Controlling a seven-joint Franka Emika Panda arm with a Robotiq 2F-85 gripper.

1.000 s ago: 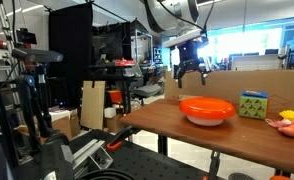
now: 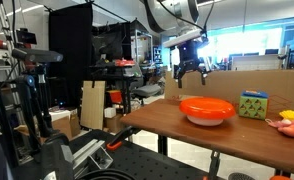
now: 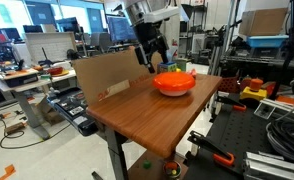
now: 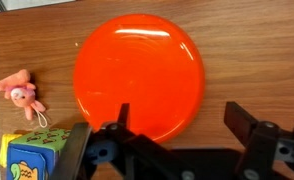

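Note:
An orange-red round lid or disc (image 4: 139,75) rests on top of a white bowl (image 2: 207,121) on the wooden table. From above, in the wrist view, the disc hides the bowl entirely. Above the table hangs my gripper, its two dark fingers spread wide apart at the bottom of the wrist view. It is open with nothing between the fingers. In exterior view 1 the gripper is higher than the disc and clear of it.
A blue, green and yellow block (image 2: 253,105) stands beside the bowl. Near it lies a small pink toy (image 4: 23,93) with a pale loop. The wooden table (image 3: 137,117) has broad bare space on the side away from the block.

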